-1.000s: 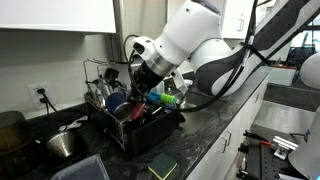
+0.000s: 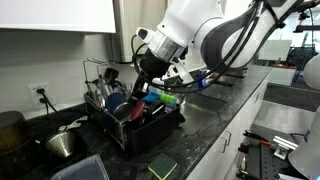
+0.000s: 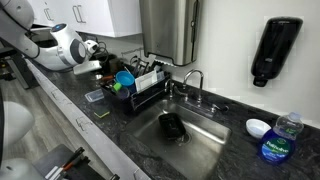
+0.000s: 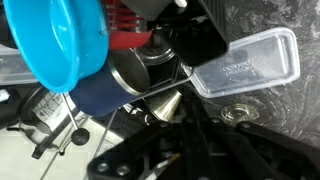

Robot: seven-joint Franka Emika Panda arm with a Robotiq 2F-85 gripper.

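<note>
In exterior view 1 my gripper (image 2: 138, 80) hangs low over the dish rack (image 2: 152, 132), partly lost among the dark items. The wrist view shows the gripper as dark fingers at the lower middle, where the gap between them is hard to make out. A bright blue bowl (image 4: 62, 40), a dark blue cup (image 4: 108, 85) and a red slotted item (image 4: 124, 24) lie beyond the fingers, in or by the rack. Nothing clearly shows held. A clear plastic lid or container (image 4: 250, 62) lies on the dark counter.
A green-and-yellow sponge (image 2: 162, 165) lies before the rack. Left of it stand a metal vessel (image 2: 62, 145) and dark pots (image 2: 14, 140). The sink (image 3: 180, 140), with a black item inside, lies beyond the rack; a soap bottle (image 3: 280, 138) stands farther along.
My arm has shifted in exterior view 1, its white upper part coming slightly higher and to the right. The rack and its contents look about the same.
</note>
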